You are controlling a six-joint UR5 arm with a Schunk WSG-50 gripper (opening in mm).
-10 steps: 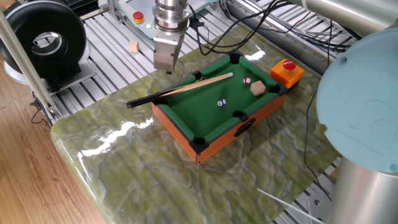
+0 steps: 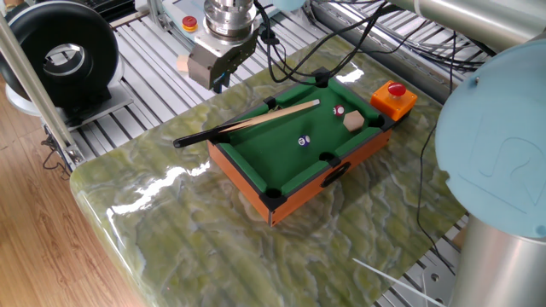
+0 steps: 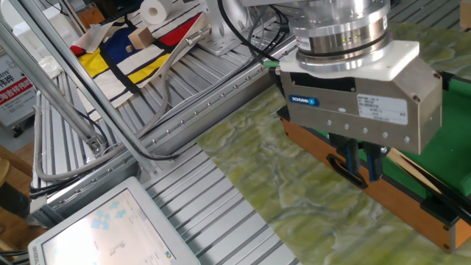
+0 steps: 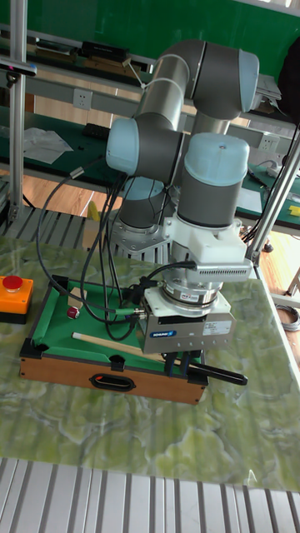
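Note:
A miniature pool table (image 2: pixel 286 209) with green felt and orange sides stands on the marbled tabletop. Its wooden cue (image 2: pixel 277 114) lies slantwise over one rail, the black butt (image 2: pixel 189 140) sticking out past the corner. On the felt rest a dark blue-and-white ball (image 2: pixel 304 141), a red-and-white ball (image 2: pixel 339 110) and a wooden hexagonal block (image 2: pixel 353 122). My gripper (image 2: pixel 219 88) hangs above the far long side in exterior view 1, fingers downward. In exterior view 2, its dark fingers (image 3: pixel 349 156) stand a little apart, with nothing visible between them.
An orange box with a red button (image 2: pixel 393 100) stands close beside the pool table's right end. Black cables (image 4: pixel 108 231) hang near the wrist. A small wooden block (image 2: pixel 182 64) sits on the slatted bench. The marbled surface (image 2: pixel 162 230) in front is clear.
My gripper has turned about its vertical axis and shifted slightly left and up in exterior view 1. The cables moved with it. The pool table, cue and balls stayed put.

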